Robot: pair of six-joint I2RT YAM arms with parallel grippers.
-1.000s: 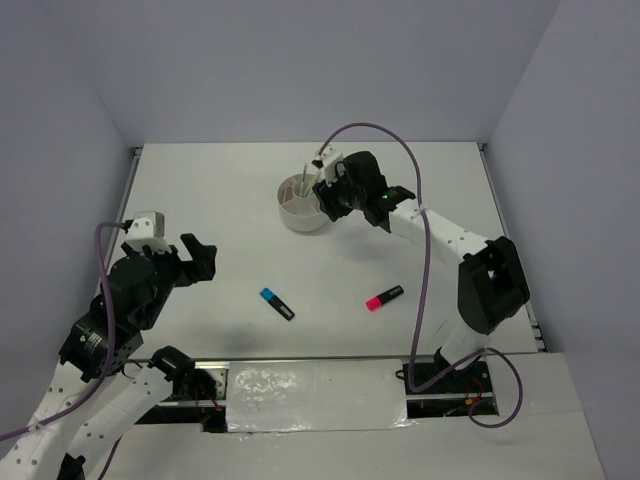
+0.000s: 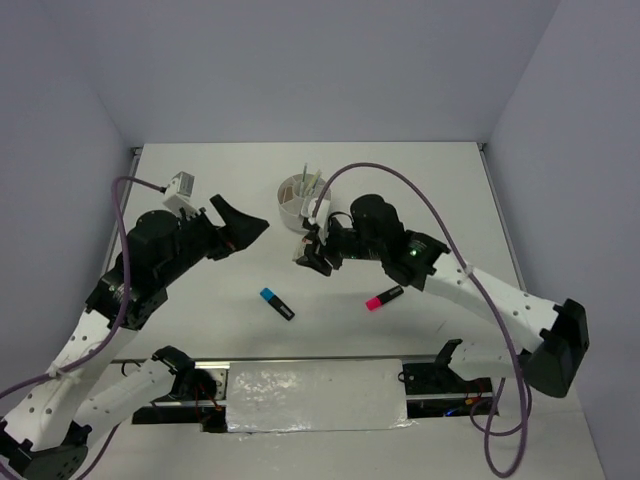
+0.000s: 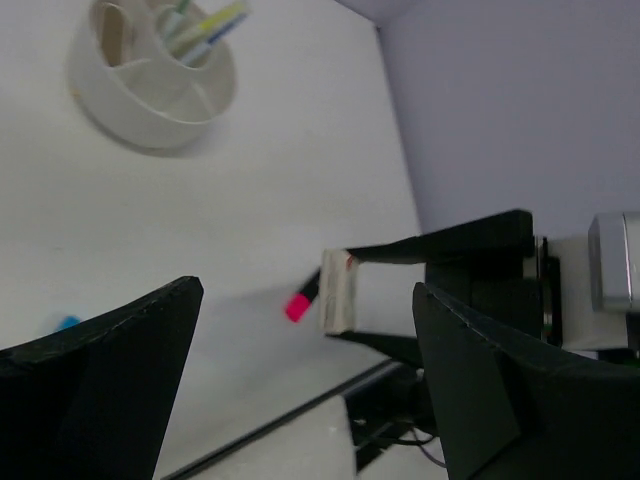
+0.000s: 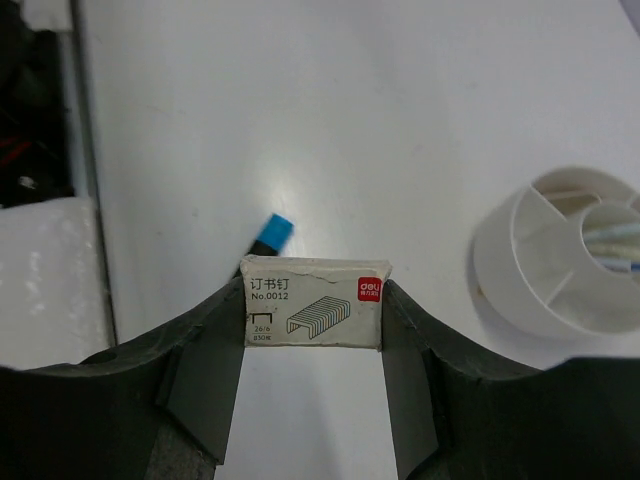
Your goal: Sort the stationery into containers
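My right gripper is shut on a small white box of staples (image 4: 312,318), held above the table in front of the holder. In the left wrist view the box's pale side (image 3: 338,292) faces my left gripper, which stands open and empty, some way off. The round white compartment holder (image 2: 289,208) has several pens (image 3: 208,30) standing in it. A black marker with a blue end (image 2: 277,304) lies at the table's front middle. Another black marker with a pink end (image 2: 385,297) lies further right.
A pale flat panel (image 2: 316,395) lies beyond the table's front edge. Grey walls (image 2: 560,200) close in the sides and back. Open table (image 2: 215,310) stretches left of the blue-ended marker, and the back right is bare.
The right arm has come away from the holder toward the front, and the staple box now shows in its gripper. My left gripper has moved right and slightly back, toward the middle. Both markers are unmoved.
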